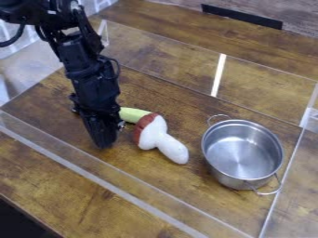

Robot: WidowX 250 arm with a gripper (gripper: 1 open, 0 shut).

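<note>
The black robot arm (85, 79) reaches down from the upper left to the wooden table, its gripper (112, 139) low beside a pale green vegetable-like item (134, 114). The gripper appears shut, with nothing visible between its fingers, though the dark shape hides detail. To its right lies a white object with a red end (170, 146), touching or very near the green item. A steel pot (240, 150) with two wire handles stands at the right.
The back of the table (199, 42) is clear apart from a short white strip (220, 72). The front is also bare. Transparent edges run along the left, front and right of the work area.
</note>
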